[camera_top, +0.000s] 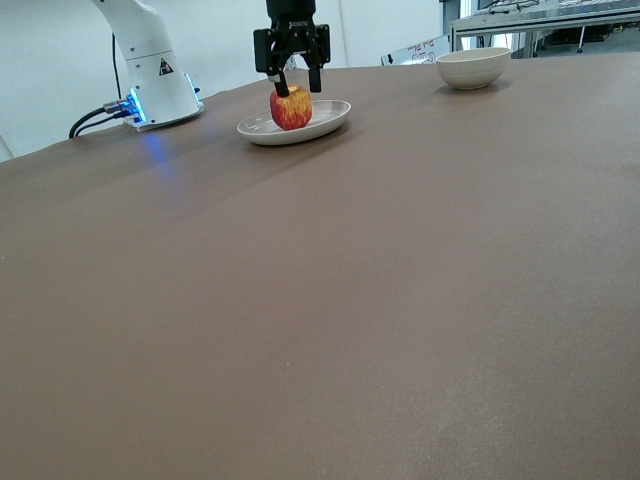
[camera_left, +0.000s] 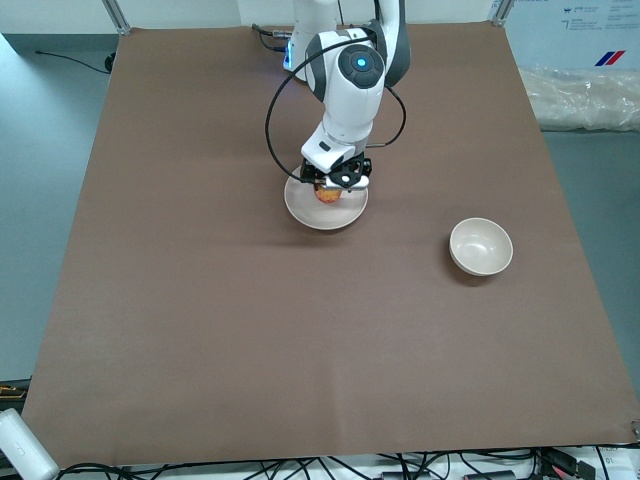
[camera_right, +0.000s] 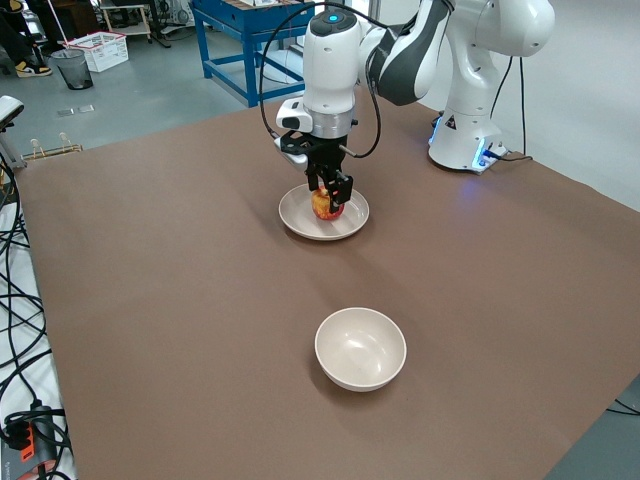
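Observation:
A red-yellow apple (camera_top: 291, 110) rests on a white plate (camera_left: 305, 210), also seen in the top view and right view (camera_right: 297, 219). The black gripper (camera_top: 298, 84) of the white arm is just over the apple, its two fingers apart, one on each side near the apple's top. In the left view the gripper hides much of the apple. In the right view the fingers overlap the apple (camera_right: 326, 210); whether they touch it is unclear.
An empty white bowl (camera_left: 481, 243) stands apart, to the right of the plate in the left view. The rest of the brown table (camera_left: 300, 340) is clear. Cables lie along the table's outer edge.

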